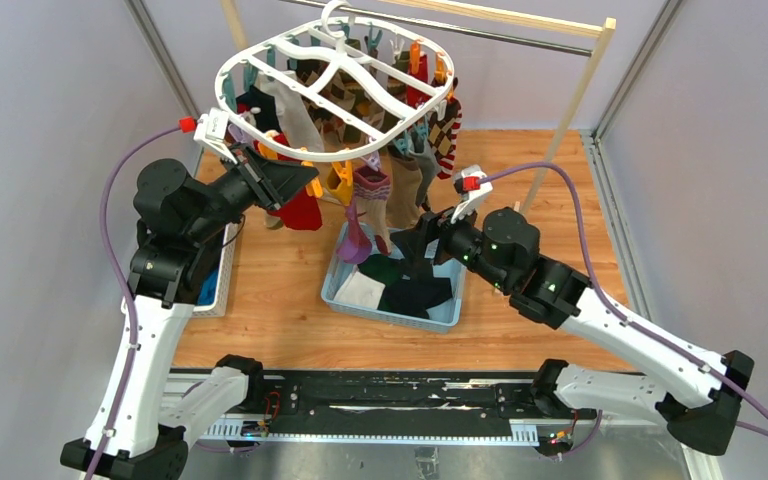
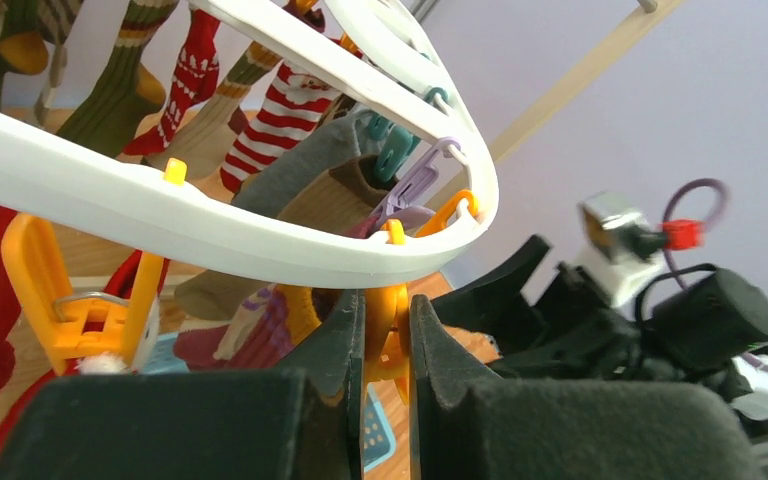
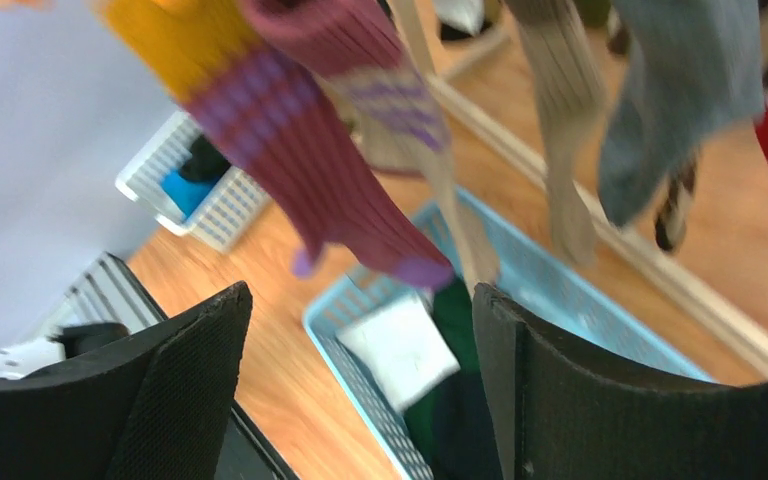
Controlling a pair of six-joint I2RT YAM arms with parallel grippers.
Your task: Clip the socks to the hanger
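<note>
The white hanger (image 1: 290,148) hangs at the top, crowded with clipped socks. My left gripper (image 1: 310,180) is at its front rim. In the left wrist view its fingers (image 2: 340,350) are shut on an orange clip (image 2: 386,300) just under the rim. A maroon sock (image 3: 310,190) with a yellow cuff and purple toe hangs down in the right wrist view; its purple end (image 1: 355,248) shows in the top view. The clip's bite on its cuff cannot be made out. My right gripper is open and empty, below and right of that sock.
Below the hanger stands a blue basket (image 1: 385,316) with white and dark socks inside. A white basket (image 1: 222,290) is partly behind my left arm. Other hanging socks, including a grey one (image 3: 670,100), crowd the space near my right gripper.
</note>
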